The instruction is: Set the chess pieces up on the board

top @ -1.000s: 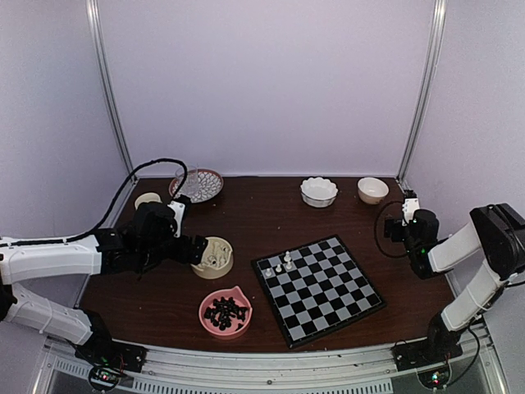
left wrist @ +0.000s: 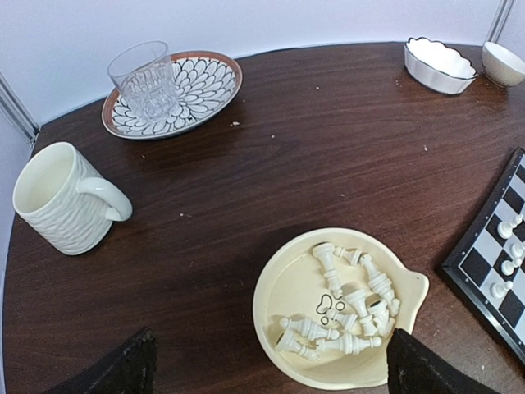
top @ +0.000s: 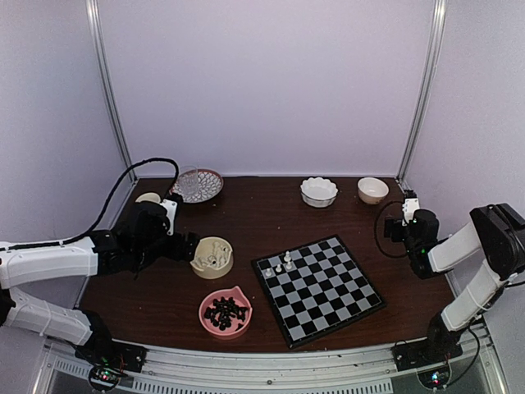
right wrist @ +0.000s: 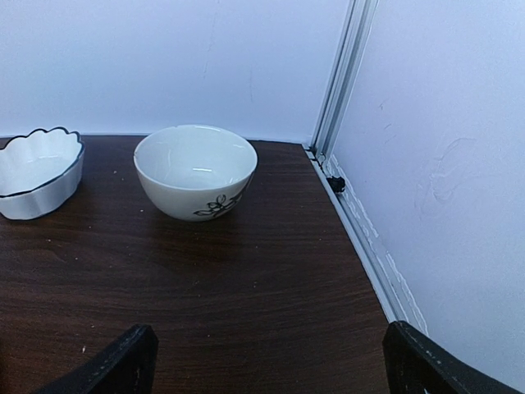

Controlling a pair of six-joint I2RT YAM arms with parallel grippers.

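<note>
The chessboard (top: pixel 319 289) lies at an angle right of centre, with several white pieces (top: pixel 288 266) standing near its far left corner. More white pieces (left wrist: pixel 348 343) lie jumbled in a cream bowl (left wrist: pixel 274 283). Black pieces (top: pixel 224 313) fill the floor of a pink bowl (top: pixel 236 292) in front of it. My left gripper (top: pixel 192 245) is open beside the cream bowl's left edge in the top view; its fingers (left wrist: pixel 127 361) have nothing between them. At the right side of the table, my right gripper (top: pixel 390 230) stands open and empty, its fingers (right wrist: pixel 131 361) wide apart over bare wood.
A white mug (left wrist: pixel 57 201) and a patterned plate (left wrist: pixel 221 90) bearing a clear glass (left wrist: pixel 146 80) stand at the back left. A scalloped dish (top: pixel 318 192) and a white bowl (right wrist: pixel 195 168) sit at the back right. Bare table lies between these groups.
My left gripper has shifted slightly left, away from the cream bowl. The right arm, the bowls and the pieces on the board look unchanged.
</note>
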